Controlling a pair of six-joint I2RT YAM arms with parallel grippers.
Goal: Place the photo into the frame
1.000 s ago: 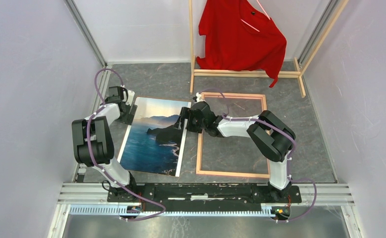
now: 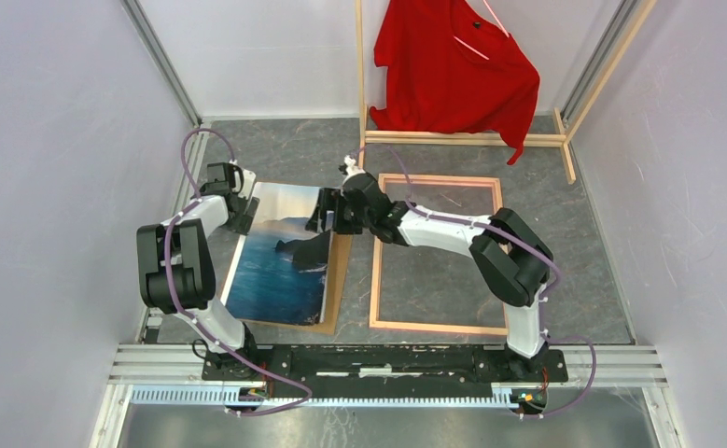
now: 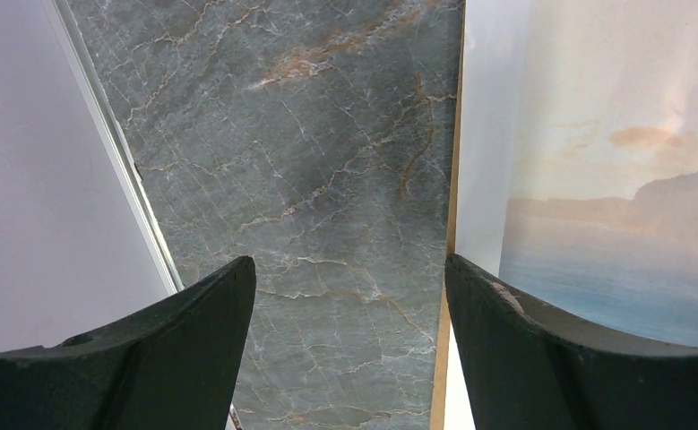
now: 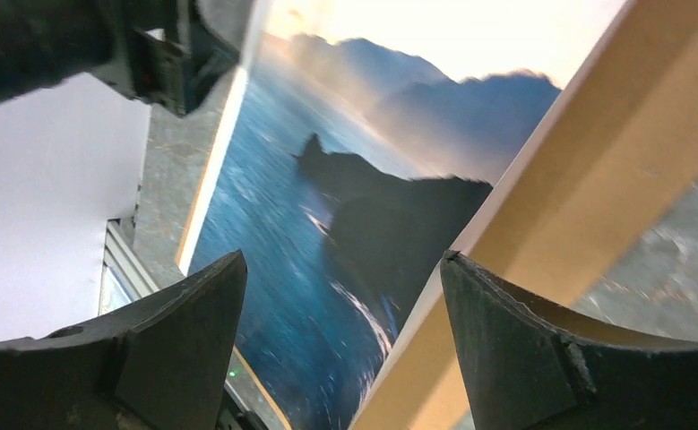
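Note:
The seascape photo (image 2: pixel 280 266) lies on a brown backing board (image 2: pixel 340 271) at the left of the floor. Along the photo's right side, a strip of board is bare; whether that side bows upward, I cannot tell. My right gripper is open over the photo, one fingertip (image 4: pixel 457 273) against its right edge. At the photo's left edge (image 3: pixel 484 161) stands my open left gripper, its inner finger (image 3: pixel 479 296) at the white border. Nothing is between either pair of fingers. The empty wooden frame (image 2: pixel 375 289) lies to the right, partly covered by my right arm.
A red shirt (image 2: pixel 457 75) hangs on a wooden rack (image 2: pixel 443 140) at the back. Walls close off both sides. Bare grey floor (image 2: pixel 560 271) shows right of the frame.
My right gripper has moved left. The photo's right edge has shifted left as well, baring a brown strip of board. My left arm looks still.

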